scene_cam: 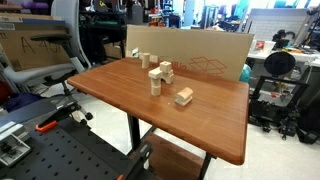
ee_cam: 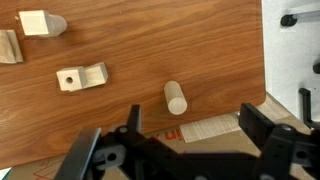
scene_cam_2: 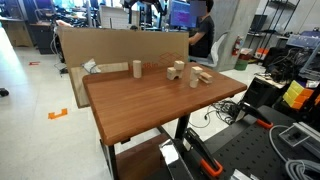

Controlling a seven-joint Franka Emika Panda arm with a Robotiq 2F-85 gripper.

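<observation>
My gripper stands open in the wrist view, its dark fingers apart with nothing held between them. Below and between them, a light wooden cylinder (ee_cam: 175, 97) stands upright on the table. The same cylinder (scene_cam_2: 137, 69) shows near the back board in exterior view 2. A pair of pale blocks (ee_cam: 82, 77), one higher than the other, sits to its left. Farther left are a tall block (ee_cam: 42, 23) and a low flat block (ee_cam: 10, 46), cut off by the frame edge. The exterior views do not show the fingers clearly.
The brown table (scene_cam: 110, 85) has wide bare areas. A cardboard board (scene_cam: 190, 50) stands along its far edge. In the wrist view, the table's edge and grey floor (ee_cam: 285, 60) lie to the right. Dark equipment (scene_cam: 60, 150) fills the near left in exterior view 1.
</observation>
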